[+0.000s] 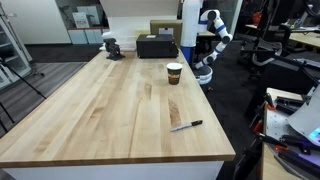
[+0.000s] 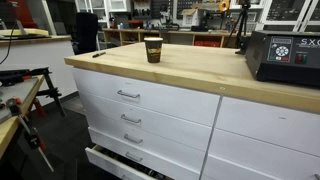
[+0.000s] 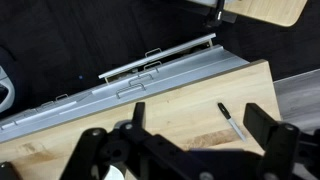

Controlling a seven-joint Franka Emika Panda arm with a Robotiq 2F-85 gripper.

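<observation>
A dark paper cup with an orange-brown band stands upright toward the right side of the wooden tabletop. In exterior view 2, the same cup is near the counter edge. A pale marker with a dark cap lies near the front right; the wrist view has this marker near the right finger. My gripper is open above the counter edge, its black fingers wide apart with nothing held. Below the counter, the bottom drawer is pulled out; its contents are hard to make out.
A black box-shaped machine sits on the counter, with another small dark device at the far end. Much of the tabletop is bare. White drawer fronts with metal handles run below it.
</observation>
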